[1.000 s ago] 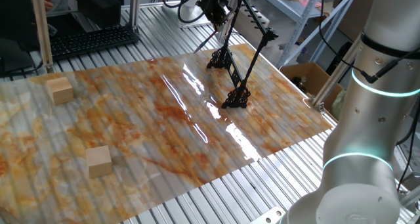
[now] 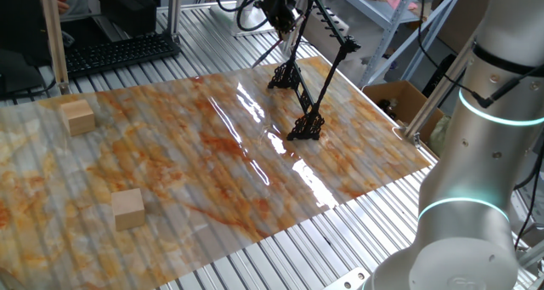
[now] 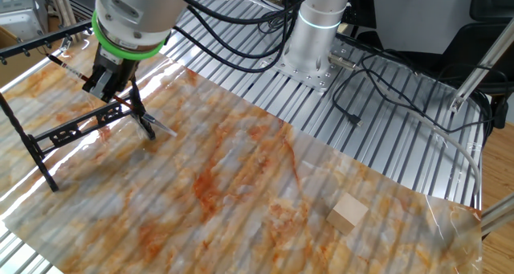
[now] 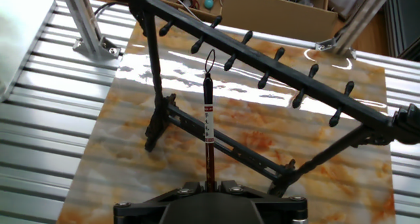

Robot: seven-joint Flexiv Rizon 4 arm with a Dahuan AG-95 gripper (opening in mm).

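In the wrist view, a writing brush (image 4: pixel 209 129) with a dark handle, a white label and a hanging loop points away from my gripper, whose fingers are closed around its shaft. In exterior view 2, my gripper (image 3: pixel 106 85) has the brush slanting through it, its pale bristle end (image 3: pixel 163 126) lower right. A black brush rack (image 4: pixel 256 60) with a row of pegs on its top bar stands just beyond the gripper. The brush's loop end appears close to that bar in the wrist view; I cannot tell whether they touch. No brush hangs on the visible pegs.
Two wooden blocks, one farther back (image 2: pixel 78 117) and one nearer (image 2: pixel 128 209), lie on the marbled mat (image 2: pixel 187 154), far from the rack. Most of the mat between is clear. A keyboard (image 2: pixel 119 54) and upright metal posts stand beyond the mat.
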